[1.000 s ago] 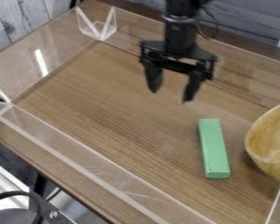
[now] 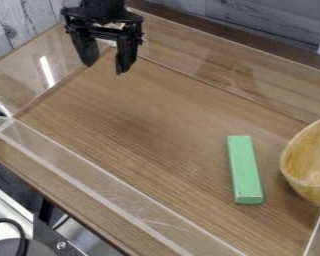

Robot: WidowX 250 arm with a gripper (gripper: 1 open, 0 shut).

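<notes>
The black gripper [image 2: 103,55] is at the top left of the camera view, over the wooden tabletop, with its two fingers spread apart and no object visible between them. A long green block [image 2: 244,168] lies flat on the table at the lower right, well away from the gripper. A tan bowl [image 2: 310,165] is at the right edge, partly cut off by the frame.
The middle of the wooden table [image 2: 149,140] is bare. Dark cables show at the lower left corner. A small white item is at the top right edge.
The gripper has moved left across the table, from above the green block's side toward the top left corner. The green block and bowl have not moved.
</notes>
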